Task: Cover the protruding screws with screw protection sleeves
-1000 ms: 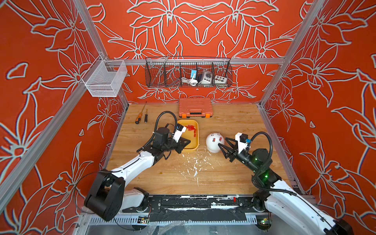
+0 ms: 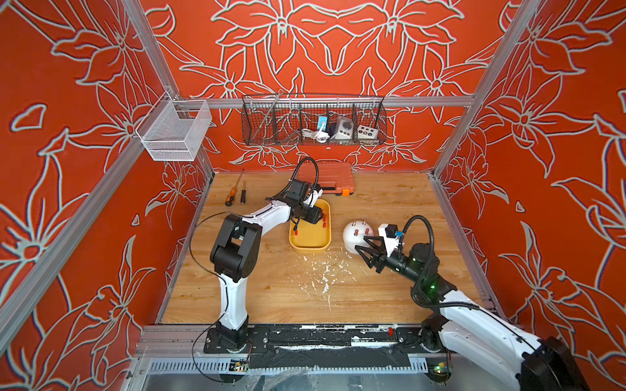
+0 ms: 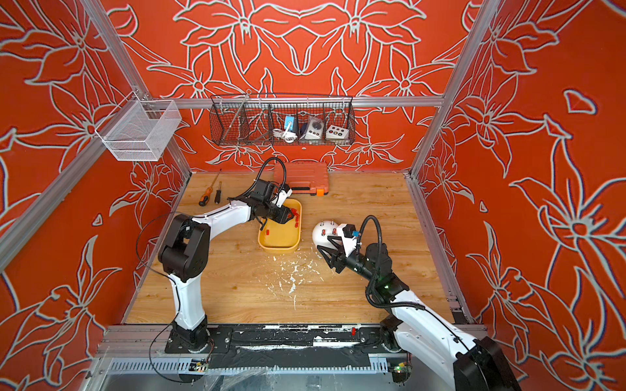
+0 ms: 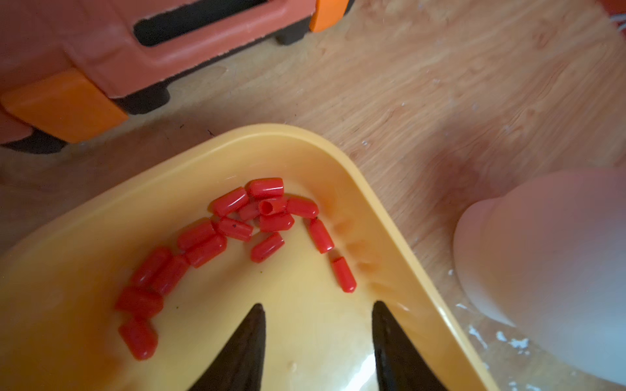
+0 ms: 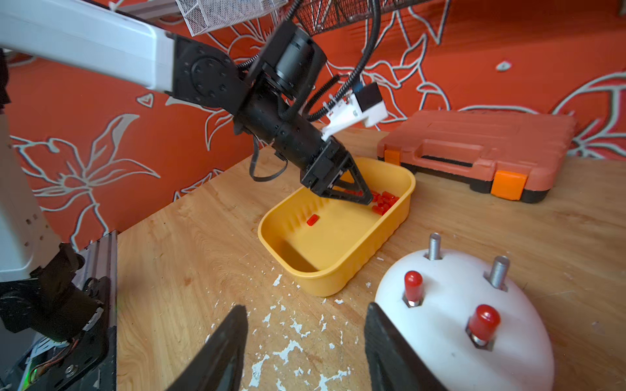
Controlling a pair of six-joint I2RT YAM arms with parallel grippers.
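Several red sleeves [image 4: 267, 247] lie at the far end of the yellow tray [image 4: 397, 260], with a single loose red sleeve [image 5: 313, 219] apart from them. My left gripper is over the tray, fingers apart and empty. A white dome [image 5: 456, 312] stands right of the tray. Two of its visible screws are bare metal: a left screw [image 5: 434, 246] and a right screw [image 5: 498, 271]. Two others wear red sleeves, a smaller sleeve [image 5: 412, 286] and a nearer sleeve. My right gripper is open beside the dome, with nothing between its fingers.
A red toolbox [image 2: 326, 177] sits behind the tray. Two screwdrivers [image 2: 232, 193] lie at the back left. White marks [image 2: 324, 280] cover the table in front of the tray. The table's front and right side are open wood.
My left arm has swung forward from the tray's near left side to above its far part. The right gripper has shifted slightly left and down, near the dome.
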